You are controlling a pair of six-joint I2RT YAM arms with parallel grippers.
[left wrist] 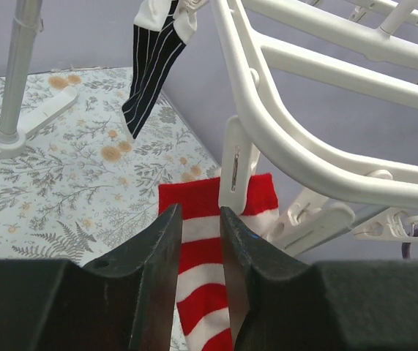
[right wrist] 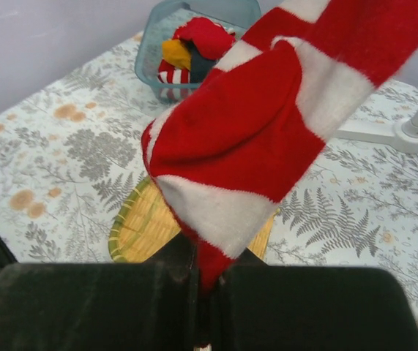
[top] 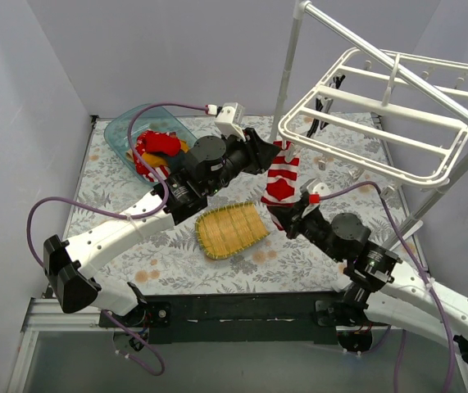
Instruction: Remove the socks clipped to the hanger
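A red-and-white striped sock [top: 281, 178] hangs at the hanger's near left corner. In the left wrist view its red top lies behind a white clip [left wrist: 232, 164]. My left gripper is close to that clip, its fingertips visibly apart and the sock showing through the gap. Whether they pinch the clip or cloth, I cannot tell. Lower down, my right gripper is shut on the sock's bunched lower end. The white hanger [top: 381, 106] spreads above. A black striped sock [left wrist: 150, 69] hangs from it farther back.
At the back left stands a blue-green basket [top: 119, 135] holding red, yellow and striped cloth [top: 161, 143]. A woven bamboo tray [top: 229, 231] lies mid-table. Several empty clips [left wrist: 311, 227] dangle under the hanger, and its stand pole [top: 287, 70] rises behind the left gripper.
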